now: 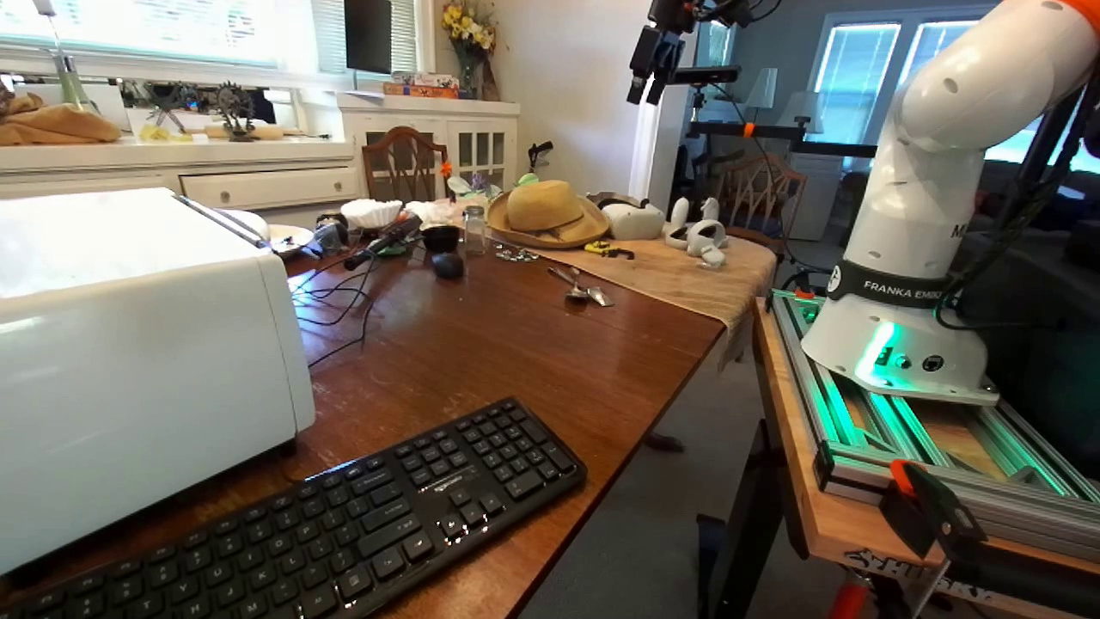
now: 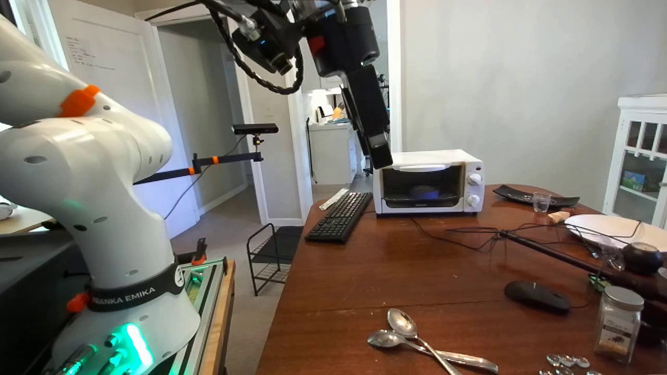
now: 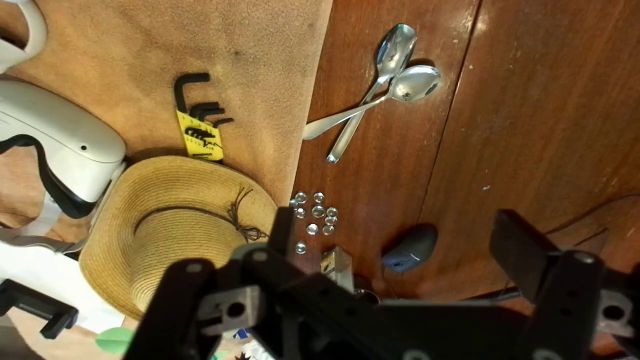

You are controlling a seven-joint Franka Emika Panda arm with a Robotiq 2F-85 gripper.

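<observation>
High above the table, my gripper stands open with nothing between its fingers; exterior view 1 also has the gripper (image 1: 646, 91) well clear of everything below. Two crossed metal spoons (image 3: 415, 83) lie on the bare wood in the wrist view, beside the edge of a tan cloth (image 3: 264, 72). Several clear glass beads (image 3: 318, 211) are scattered below them. A black mouse (image 3: 411, 247) appears in the gap between the fingers, far beneath. On the cloth are a straw hat (image 3: 186, 234) and a yellow hex key set (image 3: 201, 137).
A white toaster oven (image 2: 428, 181) and a black keyboard (image 2: 342, 215) occupy the table's far end. A lidded glass jar (image 2: 619, 325), cables and a white plate (image 2: 625, 230) crowd one side. Bare wood lies open between spoons and oven. A white headset (image 3: 66, 138) rests near the hat.
</observation>
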